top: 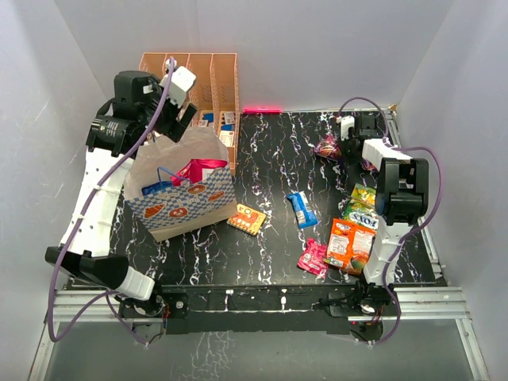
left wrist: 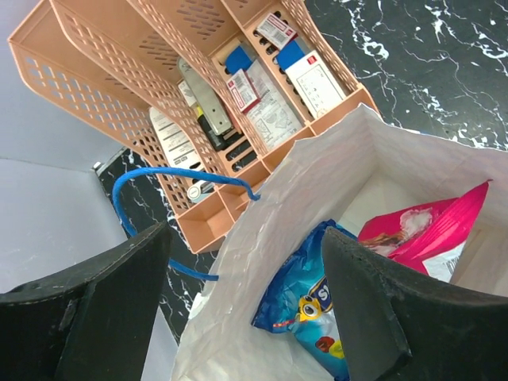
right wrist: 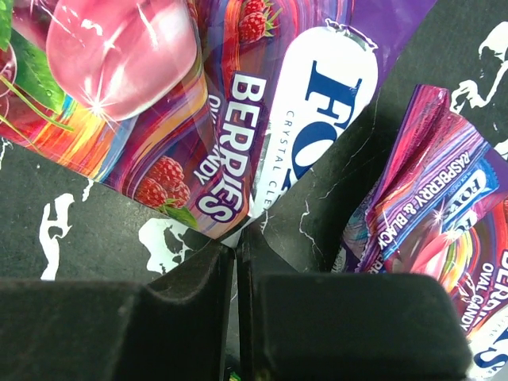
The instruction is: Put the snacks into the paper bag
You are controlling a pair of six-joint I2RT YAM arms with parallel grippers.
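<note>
The printed paper bag stands open at the left, holding a blue packet and a pink packet. Over its mouth, my left gripper is open, its fingers wide apart with nothing gripped; the bag's blue handle and rim pass below. At the back right, my right gripper is shut on the lower corner of a purple berry candy bag. Beside it on the table lies a second berry candy bag.
Snacks on the table include an orange box, a blue packet, a pink packet, an orange bag and a green-yellow bag. An orange divided basket stands behind the paper bag. The table's middle has a blue packet and an orange box on it.
</note>
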